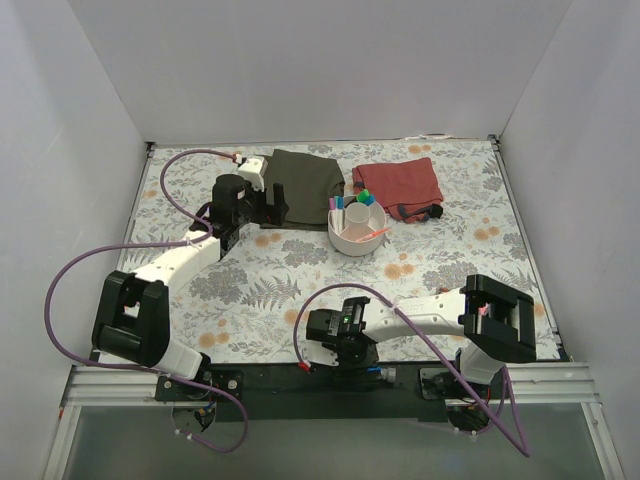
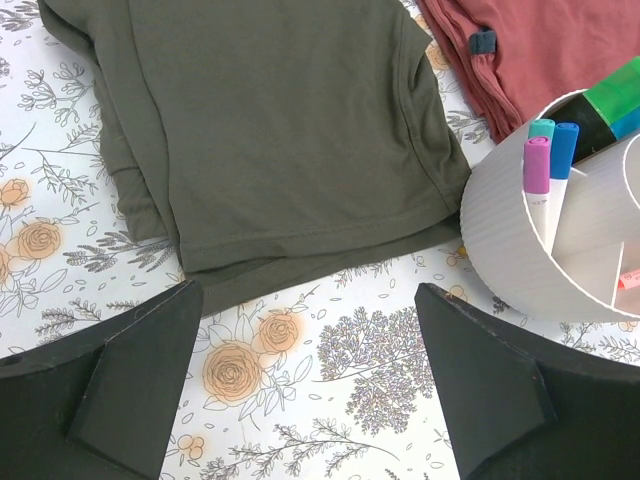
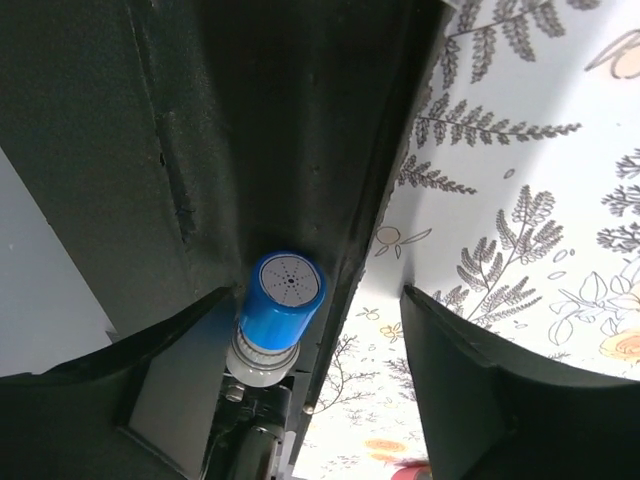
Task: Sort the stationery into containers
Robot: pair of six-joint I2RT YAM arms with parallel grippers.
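Note:
A blue-capped pen or tube (image 3: 279, 312) with a silvery band lies on the black strip at the table's front edge, its dotted cap end facing up in the right wrist view. My right gripper is part open over it, the left finger close by the cap and a gap on the other side. Above the table near the green cloth, my left gripper stands open and empty. The white round container (image 1: 352, 246) holds several markers (image 1: 337, 215), a green-topped item (image 1: 364, 197), an orange stick (image 1: 374, 235) and an inner cup (image 1: 357, 216).
A dark green folded cloth (image 1: 304, 178) and a red folded cloth (image 1: 398, 188) lie at the back. Something reddish (image 1: 445, 291) is partly hidden behind the right arm. The patterned tabletop between the arms is clear.

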